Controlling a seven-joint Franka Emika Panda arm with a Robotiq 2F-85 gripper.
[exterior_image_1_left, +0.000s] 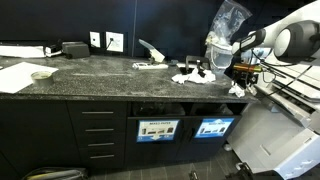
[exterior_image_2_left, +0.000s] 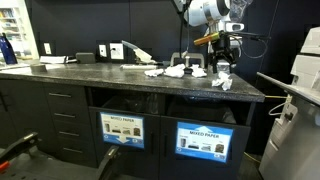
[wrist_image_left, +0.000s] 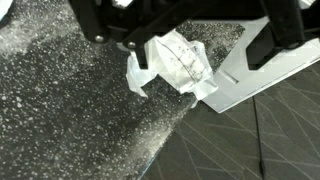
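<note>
A crumpled white paper (wrist_image_left: 182, 62) lies on the dark speckled counter, close to its edge; it also shows in exterior view 2 as the paper (exterior_image_2_left: 222, 81) at the counter's right end. Above it, pointing down, is my gripper, its fingers wide apart. In the wrist view the paper appears between the two dark fingers, with nothing held. Part of the paper is covered by the left finger. From exterior view 1, the gripper (exterior_image_1_left: 244, 78) looks small and dark, just over the paper (exterior_image_1_left: 237, 90).
More crumpled white papers (exterior_image_1_left: 193, 76) lie farther left on the counter (exterior_image_1_left: 110, 82). Behind stands a clear container (exterior_image_1_left: 220, 50). Below the counter are two open bins with "Mixed Paper" signs (exterior_image_2_left: 203, 141). The counter's left-middle stretch is mostly clear.
</note>
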